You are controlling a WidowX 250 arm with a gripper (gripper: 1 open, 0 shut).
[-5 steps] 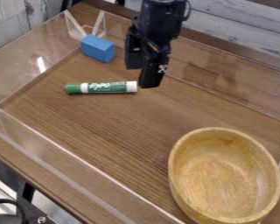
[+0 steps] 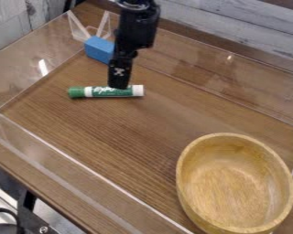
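My black gripper (image 2: pixel 120 73) hangs at the upper middle, open, just above and behind a green-and-white tube (image 2: pixel 106 91) that lies on the wooden table. A blue block (image 2: pixel 95 47) sits behind the gripper at the upper left, partly hidden by the arm.
A large yellow oval bowl (image 2: pixel 234 183) fills the lower right. The middle and back right of the wooden table (image 2: pixel 186 101) are clear. The table's edge runs along the left, with clear plastic beside it.
My gripper has moved left from over the middle of the table to above the tube, near the blue block. The tube, block and bowl look unmoved.
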